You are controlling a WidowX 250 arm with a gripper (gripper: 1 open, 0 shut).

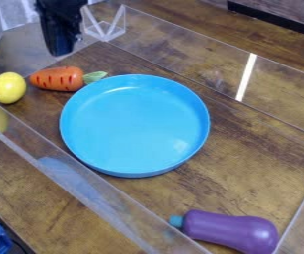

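The dark gripper (62,42) hangs high at the top left, above and behind an orange toy carrot (57,79) with green leaves, which lies on the wooden surface. Its fingers are small and dark, and whether they are apart cannot be made out. A yellow lemon-like toy (8,87) is just left of the carrot. A light blue round plate (133,126) fills the middle.
A purple toy eggplant (229,231) lies at the lower right. Clear plastic walls border the area. Bare wood (247,139) lies free right of the plate.
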